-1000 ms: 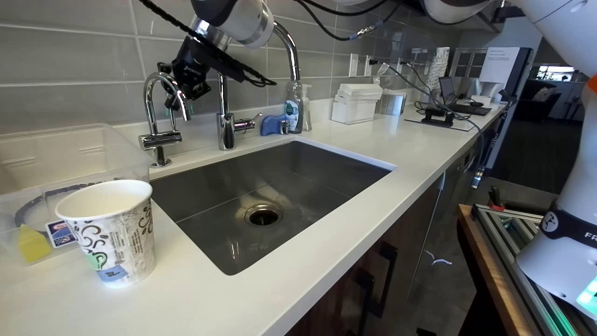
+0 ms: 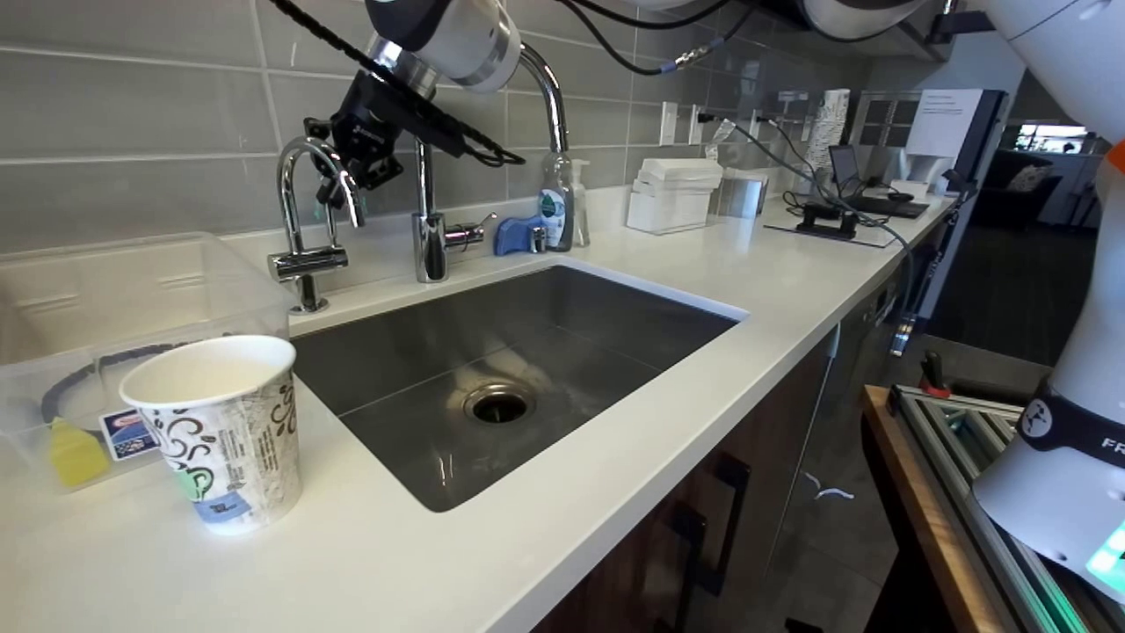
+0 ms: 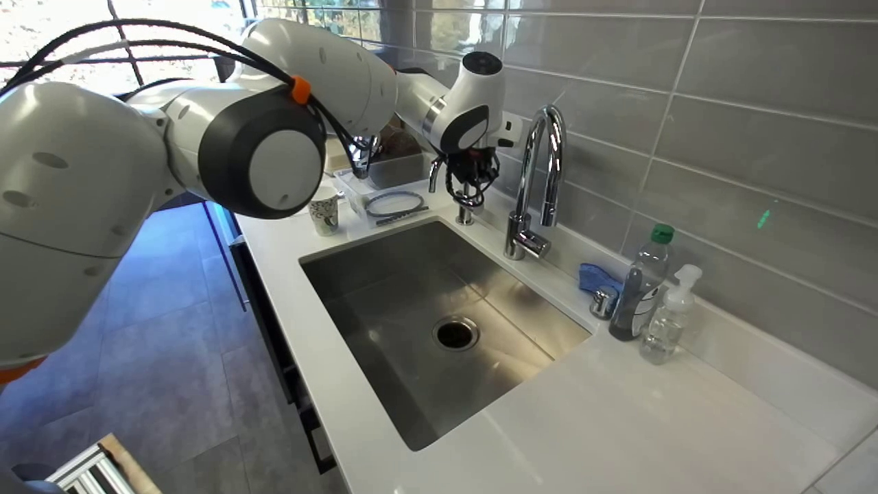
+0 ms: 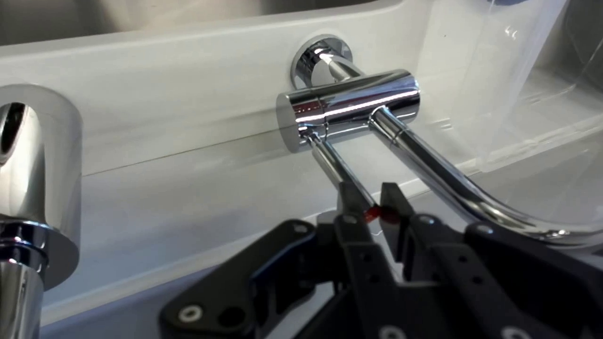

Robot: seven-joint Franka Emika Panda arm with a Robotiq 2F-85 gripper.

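Note:
A small chrome faucet (image 4: pixel 350 104) with a curved spout (image 4: pixel 446 175) and a thin straight lever (image 4: pixel 334 161) fills the middle of the wrist view. My gripper is shut on the lever near its end, with red showing between the fingertips. In exterior view 1 the same faucet (image 2: pixel 302 259) stands at the sink's back left corner, and my gripper (image 2: pixel 339 192) reaches down behind its spout. Exterior view 2 shows the gripper (image 3: pixel 470 196) over that corner, its fingers largely hidden among dark cables.
A taller faucet (image 2: pixel 430 243) rises close beside the gripper. The sink (image 2: pixel 591 348) is empty. A patterned paper cup (image 2: pixel 227 454) and a clear plastic bin (image 2: pixel 237 290) stand to its left. Soap bottles (image 2: pixel 555 200) and a blue sponge (image 2: pixel 514 236) are behind it.
The exterior view has shifted slightly, so the cup and faucet appear a little farther right. My gripper stays at the lever, with no clear movement relative to the faucet.

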